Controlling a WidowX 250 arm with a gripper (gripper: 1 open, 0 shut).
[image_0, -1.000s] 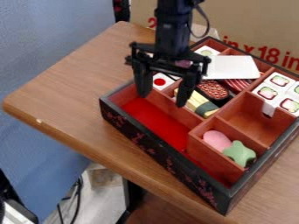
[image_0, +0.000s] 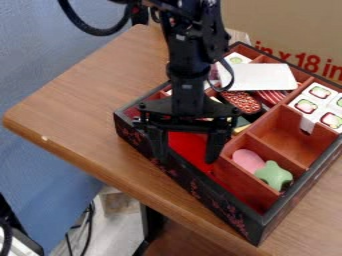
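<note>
My black gripper (image_0: 187, 140) hangs low over the left part of a dark, red-lined compartment box (image_0: 227, 205), its fingers down in or just above the large red compartment. It holds nothing. A pink piece (image_0: 247, 159) and a green star-shaped piece (image_0: 273, 175) lie in the front right compartment. The upper compartments hold dark round pieces (image_0: 243, 102), a white card (image_0: 265, 77) and white-and-red items (image_0: 321, 110).
The wooden table (image_0: 80, 115) is clear to the left of the box. A cardboard box (image_0: 301, 30) stands at the back. Cables hang below the table edge at the lower left.
The arm has moved down and toward the viewer from the back compartments, with the gripper lower over the red compartment. The box contents look unmoved where visible.
</note>
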